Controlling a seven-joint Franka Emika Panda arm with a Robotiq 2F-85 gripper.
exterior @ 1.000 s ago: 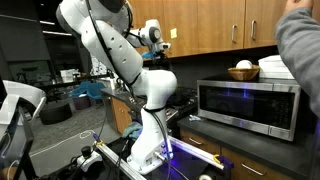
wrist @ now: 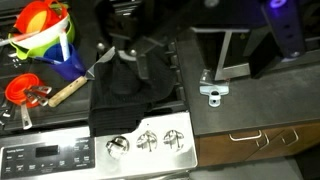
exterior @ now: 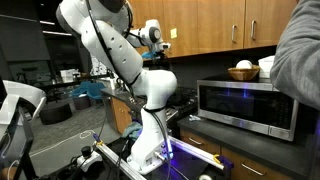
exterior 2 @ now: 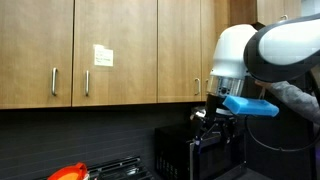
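Observation:
High over the stove, my gripper (exterior 2: 216, 128) hangs from the arm, close to the wall cabinets in exterior view 2. In exterior view 1 the gripper (exterior: 166, 47) is small and dark, well above the counter. Dark gripper parts cover the upper middle of the wrist view, and the gap between the fingertips is unclear. Below them a black cloth (wrist: 122, 105) lies on the stove top. Beside it are a wooden handle (wrist: 68, 92), a blue cup (wrist: 68, 67), red measuring cups (wrist: 22, 88) and stacked coloured bowls (wrist: 40, 30).
A silver clip (wrist: 213, 93) rests on the dark counter (wrist: 205, 118). Along the stove's front run several knobs (wrist: 148, 139). The microwave (exterior: 245, 108) carries a basket (exterior: 243, 72) on top. Someone's grey sleeve (exterior: 300, 55) fills the right edge of exterior view 1.
The grey sleeve at the right of exterior view 1 has come further left, covering more of a white stack but less of the cabinet. The arm looks unmoved.

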